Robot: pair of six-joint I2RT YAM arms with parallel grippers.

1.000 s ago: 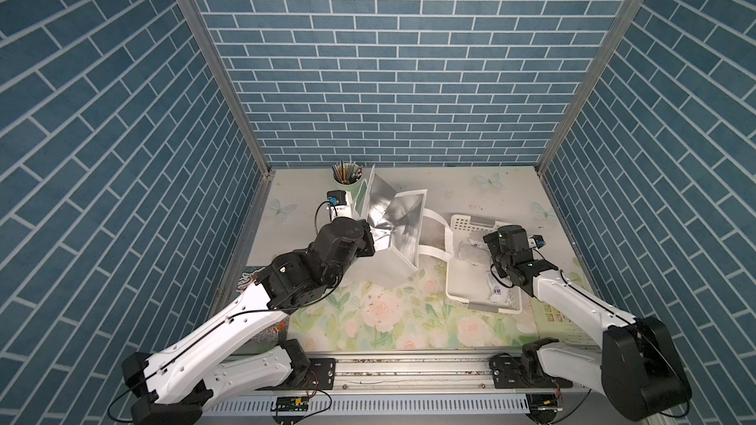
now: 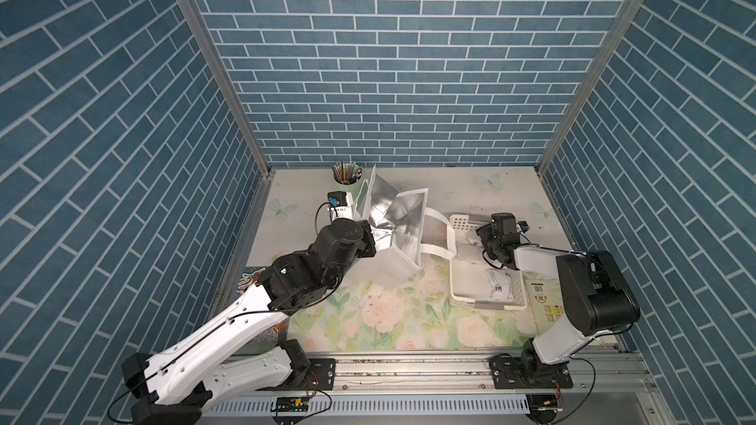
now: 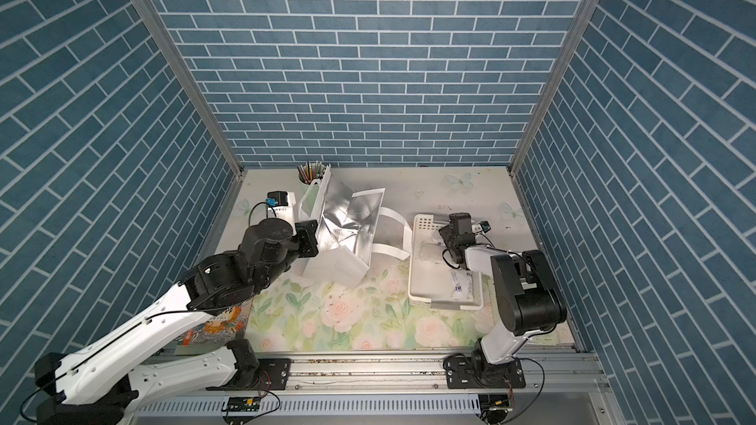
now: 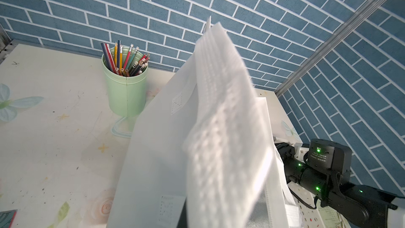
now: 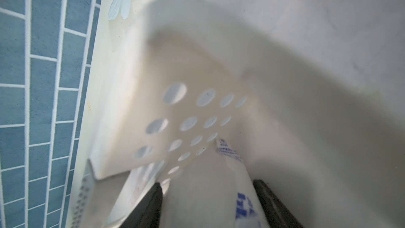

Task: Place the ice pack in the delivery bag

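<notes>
The open white delivery bag [image 2: 386, 263] with a silver lining stands left of the middle. At its left side, my left gripper [image 2: 370, 238] is shut on the bag's white handle strap [image 4: 227, 143]; the strap covers most of its fingers in the left wrist view. My right gripper is down inside the white basket [image 5: 189, 63], its black fingers part open on both sides of a white ice pack [image 5: 202, 202] with blue print. Whether both fingers touch the pack cannot be told. Another ice pack [image 2: 499, 285] lies in the basket's near part.
A green cup of pencils [image 4: 126, 88] stands behind the bag. The bag's other handle [image 2: 441, 250] reaches right to the basket's edge. Flowered table [image 2: 382, 311] lies free in front of the bag. The basket's perforated end wall rises close to the right gripper.
My right gripper has moved left and toward the back, deeper over the far part of the basket. The basket has shifted slightly. The left arm stays nearly still.
</notes>
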